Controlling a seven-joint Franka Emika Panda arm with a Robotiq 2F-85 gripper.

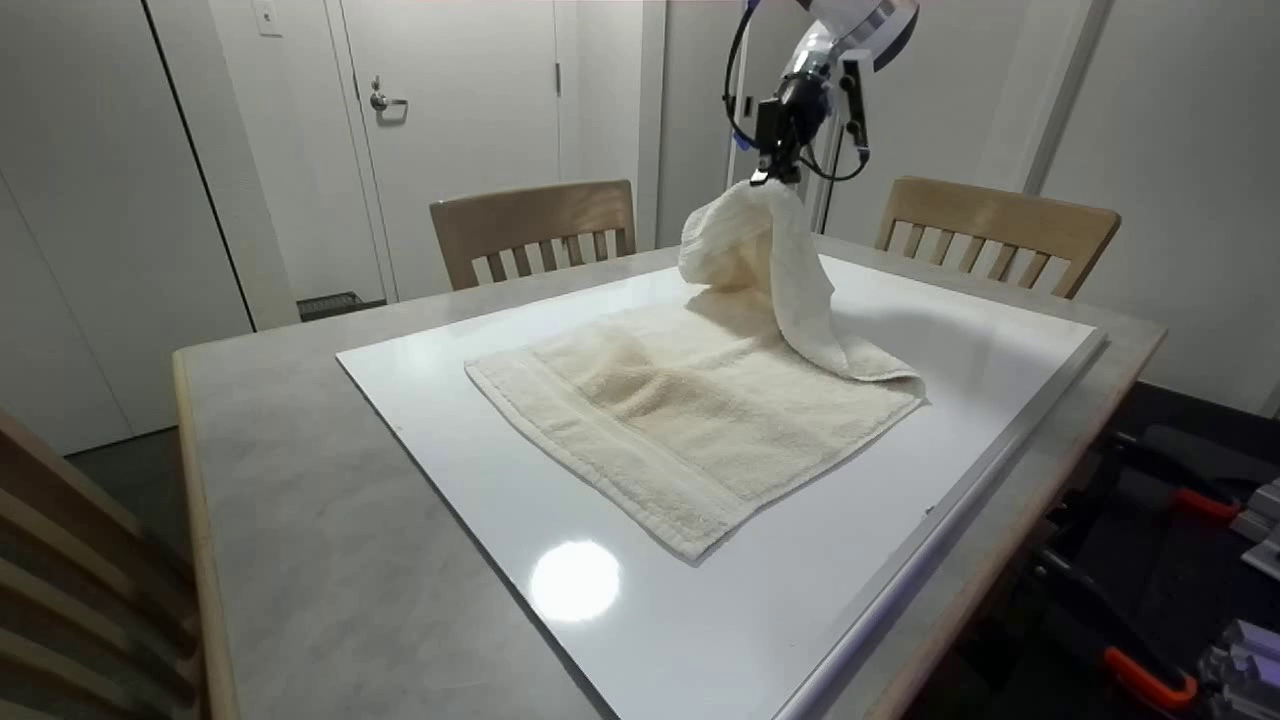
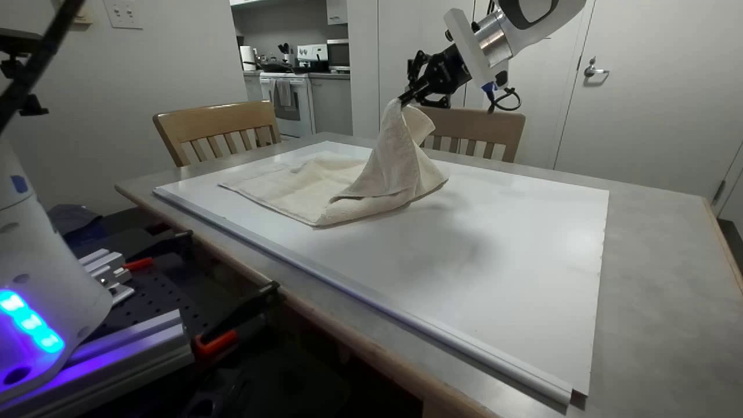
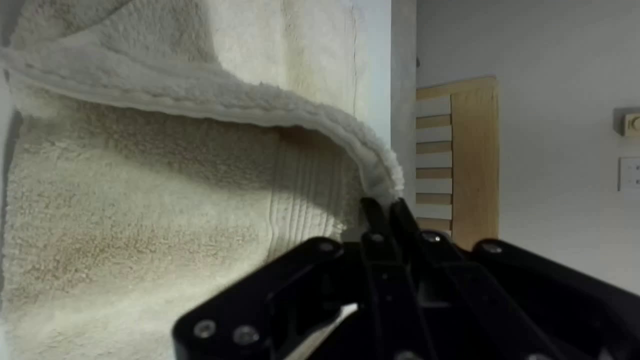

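Observation:
A cream towel (image 1: pixel 720 420) lies partly spread on a white board, with a wrinkled bump near its middle. Its far end is lifted off the board and hangs in a tall fold, seen side-on as a peak of towel (image 2: pixel 390 160) in exterior view 2. At the top of that peak my gripper (image 2: pixel 404 101) is shut on the towel's edge. In the wrist view the hemmed edge of the towel (image 3: pixel 336 120) runs up to the gripper, and its tip is pinched between the two black fingers.
The white board (image 2: pixel 501 278) covers much of the grey table (image 1: pixel 312 480), with bare room around the towel. Wooden chairs stand at the table's far side, one chair (image 1: pixel 540 228) behind its edge. Clamps with orange handles (image 2: pixel 216 342) sit by the robot's base.

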